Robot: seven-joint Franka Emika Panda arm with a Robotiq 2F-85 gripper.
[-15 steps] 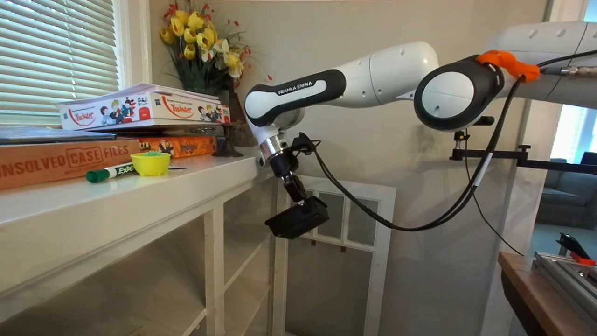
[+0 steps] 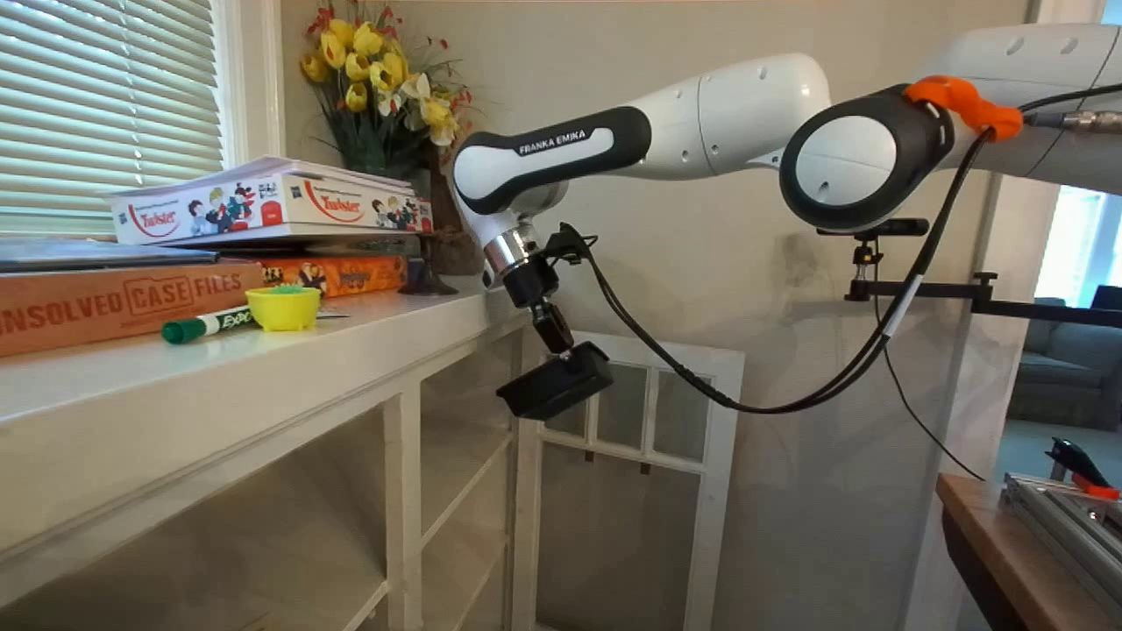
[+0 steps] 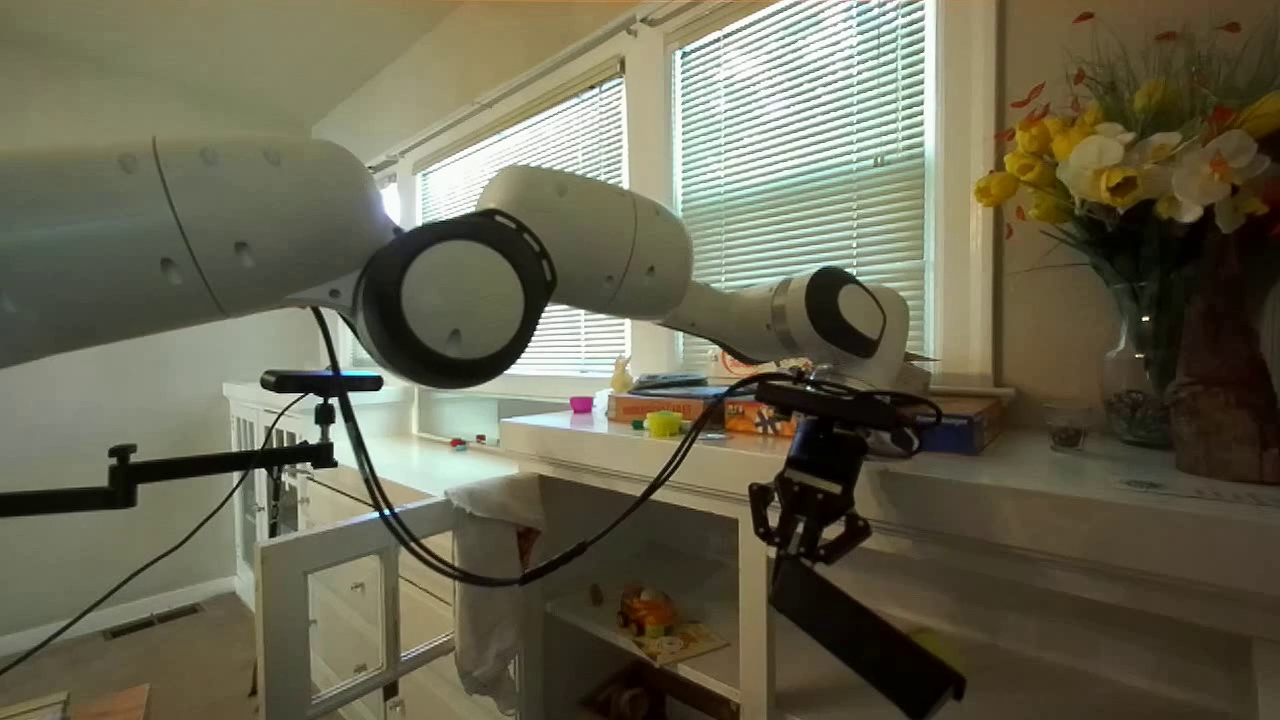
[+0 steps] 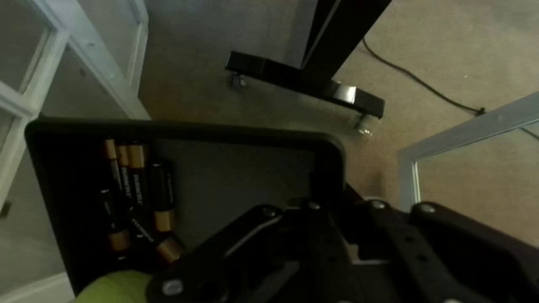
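A black bin hangs in the air in front of the white cabinet, just below the level of its top, with my gripper shut on its edge. Exterior view 2 has the bin sloping down to the right beneath the gripper. From the wrist view, the bin's inside shows several black-and-copper batteries gathered at the left. A yellow-green ball shows at the lower left, partly cut off. The dark fingers cover the bin's near right part, so their exact contact is hidden.
On the cabinet top are stacked game boxes, a yellow bowl, a green marker and a flower vase. An open glass-paned door stands behind the bin. Toys sit on a shelf inside.
My arm has risen a little, carrying the black bin upward with it in exterior view 1. The bin is still in the gripper, and the things on the cabinet top are unmoved.
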